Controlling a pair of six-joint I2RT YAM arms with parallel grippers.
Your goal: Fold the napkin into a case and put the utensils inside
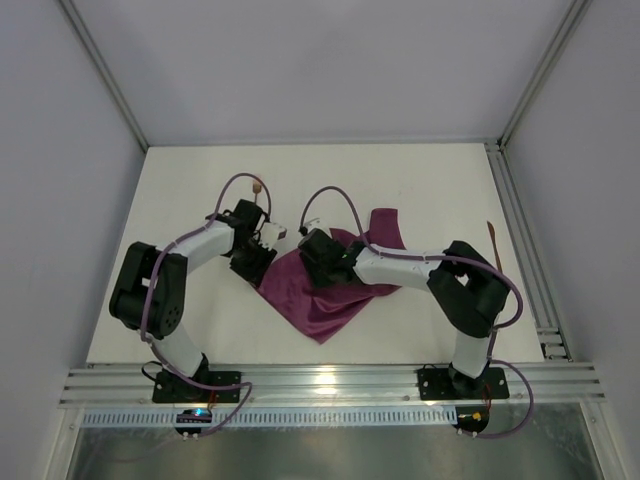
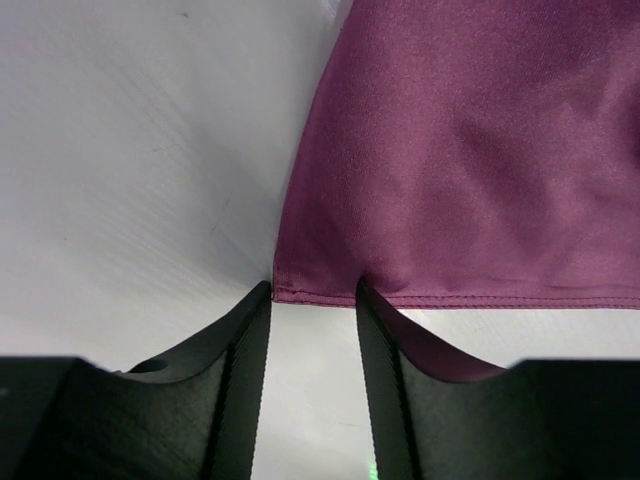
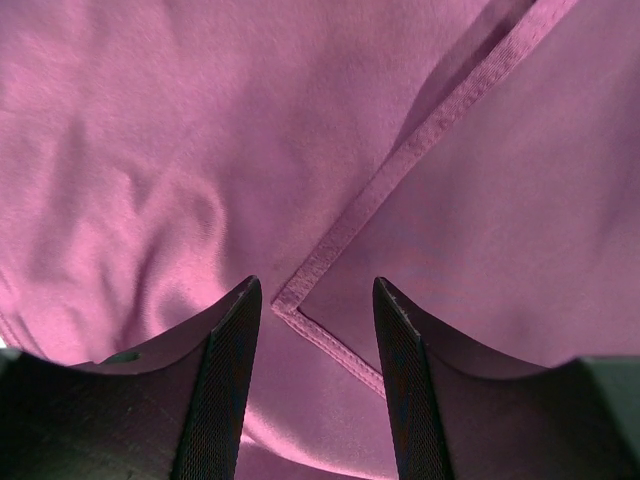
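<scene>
The maroon napkin lies spread and rumpled on the white table. In the left wrist view, my left gripper is part open at a hemmed corner of the napkin, one fingertip either side of the corner's edge. My right gripper is part open over the napkin's middle, its tips around a folded hemmed corner on top of another layer. In the top view both arms hide parts of the cloth. A copper-coloured metal fork lies behind my left gripper, and another utensil at the table's right.
The table is clear along the back and at the front corners. Grey walls and metal rails border it.
</scene>
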